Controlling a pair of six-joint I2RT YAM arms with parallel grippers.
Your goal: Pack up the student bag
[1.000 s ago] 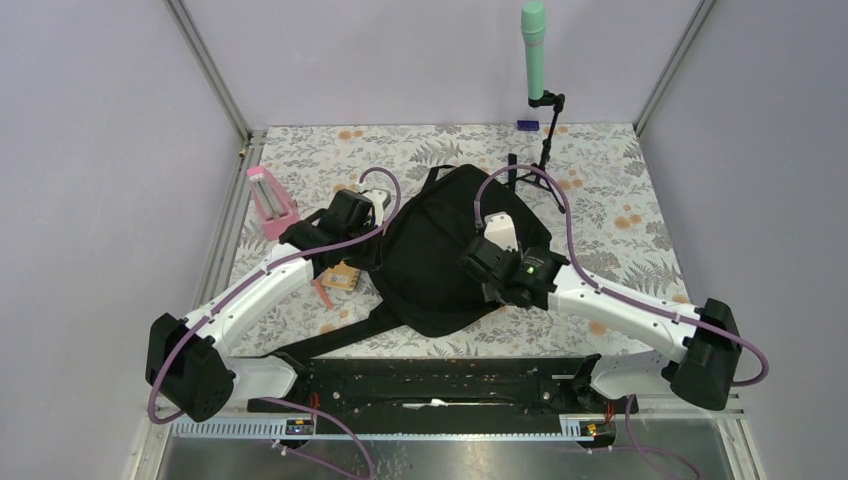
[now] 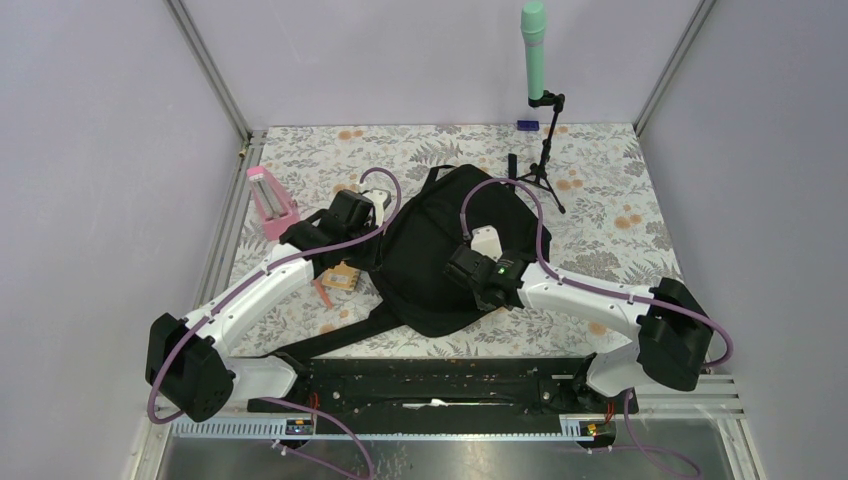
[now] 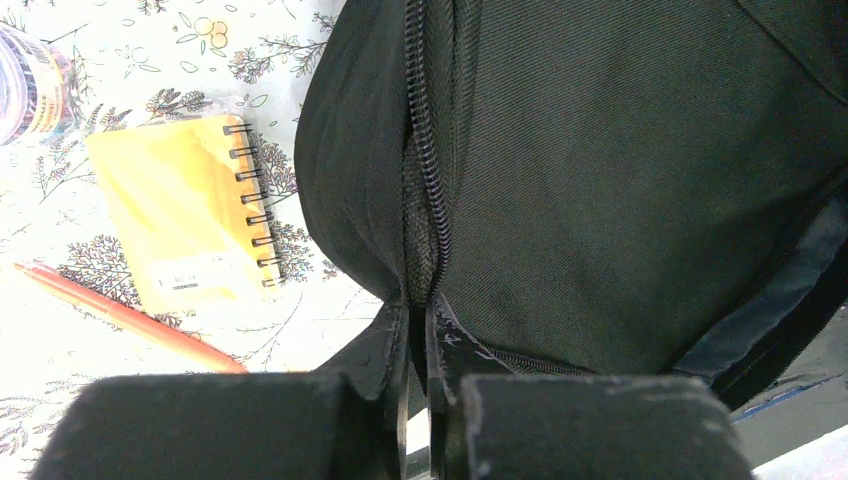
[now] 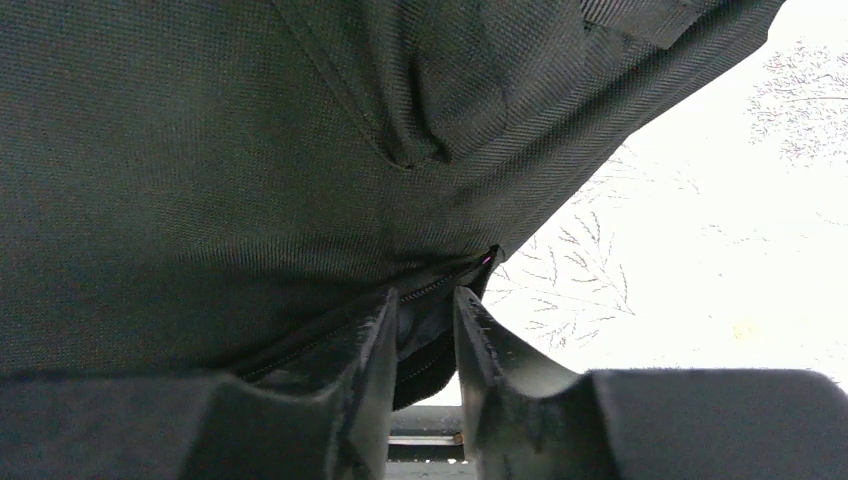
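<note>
A black bag (image 2: 430, 245) lies across the middle of the table, between both arms. In the left wrist view my left gripper is shut on the zippered edge of the bag's cloth, at the lower end of the zip (image 3: 425, 170). My right gripper hovers at the bag's near right edge, its fingertips parted, nothing seen gripped. Behind those fingers the bag's opening shows a zip line (image 4: 430, 288) with a small pink spot near its right end. To the left lie a yellow spiral notebook (image 3: 180, 220) and an orange pen (image 3: 130, 315).
A clear round container (image 3: 35, 85) sits beyond the notebook. At the table's left stands a pink-handled case (image 2: 275, 215). A black tripod (image 2: 545, 160) is behind the bag. Bare tablecloth (image 2: 610, 255) lies to the right.
My right gripper has moved left and toward the near edge of the bag. The left arm and the bag look unmoved.
</note>
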